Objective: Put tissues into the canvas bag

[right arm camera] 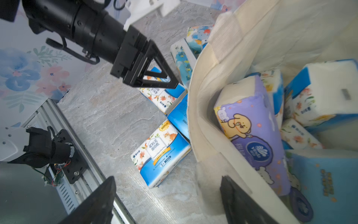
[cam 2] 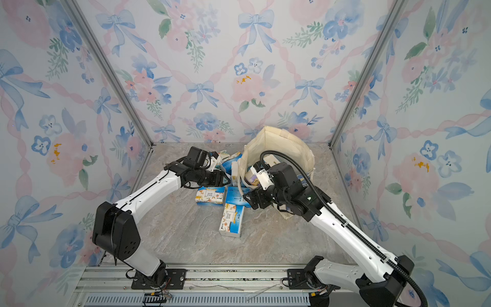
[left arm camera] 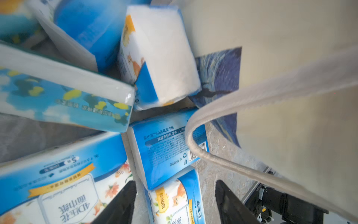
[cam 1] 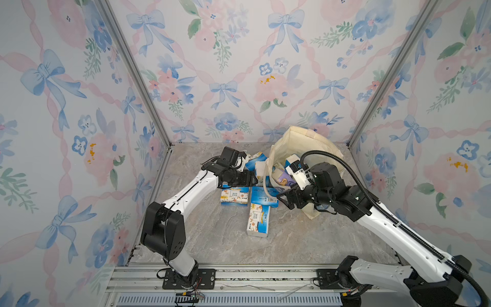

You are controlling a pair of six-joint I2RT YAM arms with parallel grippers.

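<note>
The cream canvas bag (cam 1: pixel 312 140) stands upright at the right back, its mouth gaping and several packs inside, a purple one (right arm camera: pixel 257 130) among them. Outside it, left of its wall, lie several blue-and-white tissue packs, including a blue one (left arm camera: pixel 167 141), a floral one (left arm camera: pixel 67 183) and a white-ended one (left arm camera: pixel 167 56) close to the bag. My left gripper is open above these packs, nothing between its fingers. My right gripper is open at the bag's front left, with one finger overlapping the bag wall in the right wrist view; whether they touch I cannot tell.
A cord-like bag handle (left arm camera: pixel 231 168) loops out over the packs beside my left gripper. One pack (cam 1: pixel 258 220) lies nearest the front. The grey tabletop (cam 1: pixel 199 235) is bare at front left. Both grippers are close together.
</note>
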